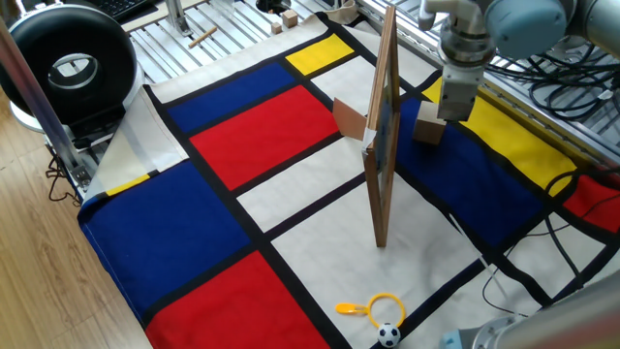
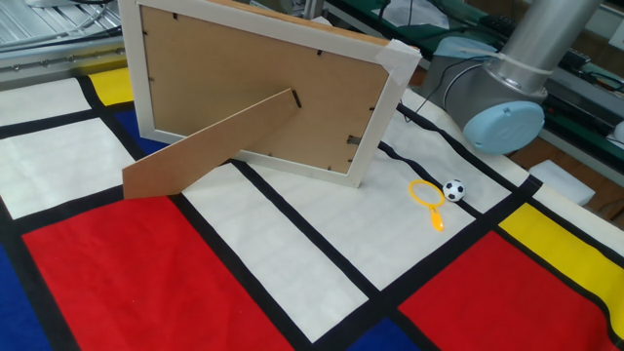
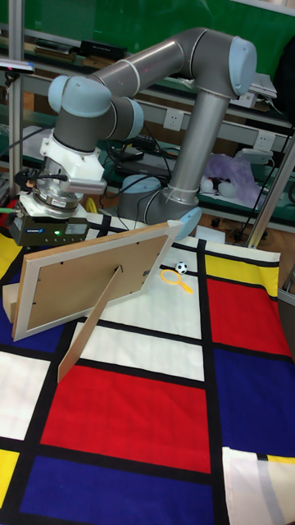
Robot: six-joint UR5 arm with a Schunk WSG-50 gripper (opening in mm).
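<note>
My gripper points down on the robot-side of a standing picture frame, above and close to a small wooden block. Its fingers cannot be made out, so whether it is open or shut is unclear. In the third view the gripper body shows behind the frame, whose brown back and prop leg face that camera. Only an edge of the block peeks out at the left there. A yellow ring with a handle lies flat beside a small football.
The cloth of coloured rectangles has wide free areas on the prop-leg side. Cables run over its robot-side corner. Two small blocks and a stick rest on the slatted metal surface. A black round device stands at the left.
</note>
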